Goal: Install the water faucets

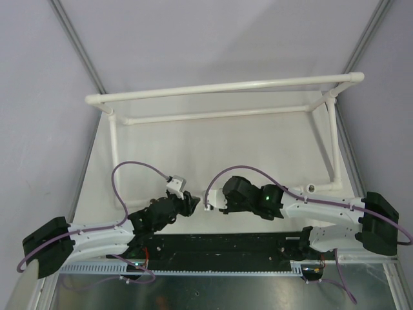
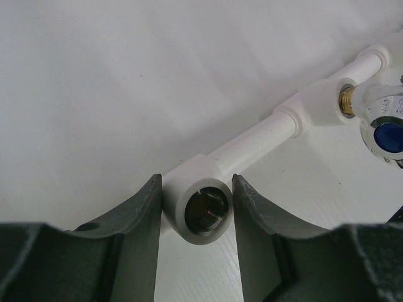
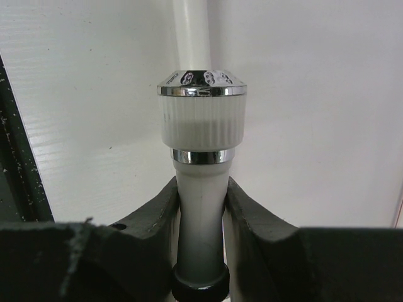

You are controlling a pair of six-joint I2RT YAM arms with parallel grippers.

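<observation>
A white faucet with chrome rings (image 3: pixel 201 119) is held in my right gripper, shut on its body. In the left wrist view that faucet (image 2: pixel 384 132) appears at upper right, its brass thread at the mouth of a white pipe fitting (image 2: pixel 315 107). My left gripper is part open around another white tee fitting (image 2: pixel 179 204) with an empty dark socket facing the camera. In the top view both grippers sit at the lower front pipe, the right one (image 1: pixel 219 200) just right of the left one (image 1: pixel 190 203).
A white PVC pipe frame (image 1: pixel 213 116) spans the back and sides of the enclosure, with an upper rail (image 1: pixel 226 87). A dark strip (image 1: pixel 219 252) runs along the front edge. The white panel inside the frame is clear.
</observation>
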